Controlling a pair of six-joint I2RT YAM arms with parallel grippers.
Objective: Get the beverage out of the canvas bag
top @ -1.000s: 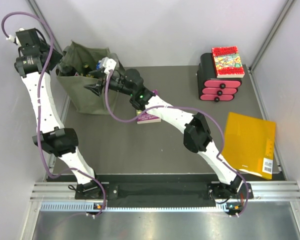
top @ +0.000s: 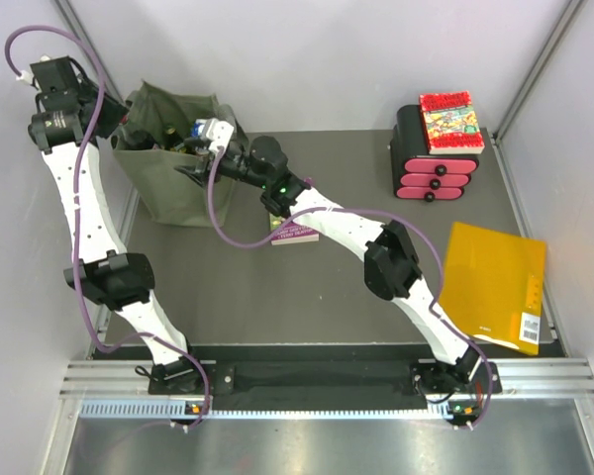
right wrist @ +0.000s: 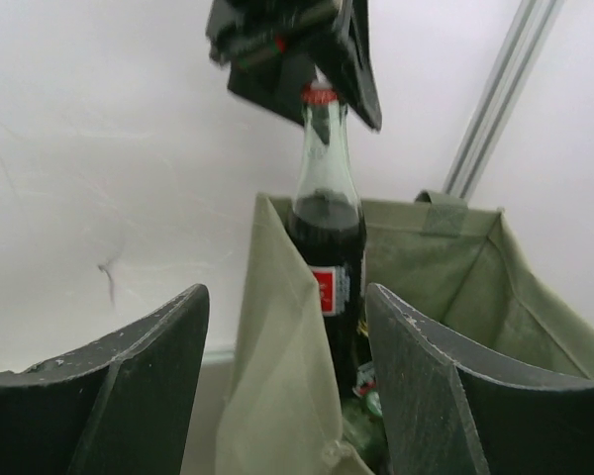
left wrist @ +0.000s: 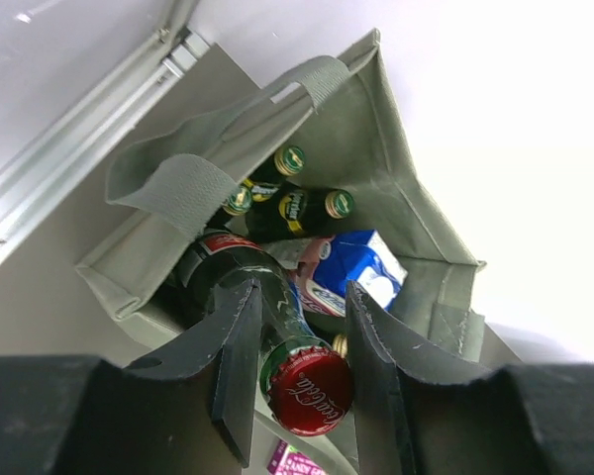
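The canvas bag [top: 173,193] stands open at the back left, with green-capped bottles [left wrist: 307,213] and a blue-white package [left wrist: 351,265] inside. My left gripper is at the bag's left top, at the red-capped cola bottle [left wrist: 307,389], whose cap sits between its fingers; whether they grip it cannot be told. In the right wrist view that bottle [right wrist: 326,237] is upright, partly above the rim, under the left fingers. My right gripper is held apart at the bag's right side, facing the bag's fabric and the bottle, which is farther off.
A pink book [top: 295,236] lies on the grey table [top: 307,287] right of the bag. A black-and-pink drawer box [top: 426,178] with a red book on top stands at the back right, a yellow folder [top: 490,287] at the front right. The middle of the table is clear.
A red cap now shows at my left gripper in the top view. The right gripper has shifted only slightly; otherwise little differs.
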